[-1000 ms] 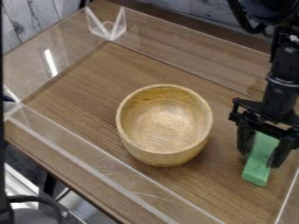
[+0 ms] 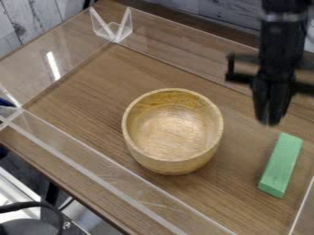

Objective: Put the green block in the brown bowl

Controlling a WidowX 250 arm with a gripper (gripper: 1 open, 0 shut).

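The green block (image 2: 281, 166) lies flat on the wooden table at the right, its long side running away from the camera. To its left stands the brown bowl (image 2: 173, 136), a round wooden one with nothing inside. Above and behind the block hangs my dark gripper (image 2: 263, 92), smeared by motion. It is clear of both block and bowl. The blur hides how its fingers stand, and no block shows in it.
Bare table (image 2: 105, 87) stretches left of and behind the bowl. Clear low walls edge the table, with a small clear bracket (image 2: 112, 25) at the back left. Dark cables (image 2: 35, 207) hang at the lower left.
The fingers of my gripper closed without getting hold of the green block. My gripper has risen from the block and moved back and up. The block stays on the table, shifted slightly right from where it lay earliest. The bowl has not moved.
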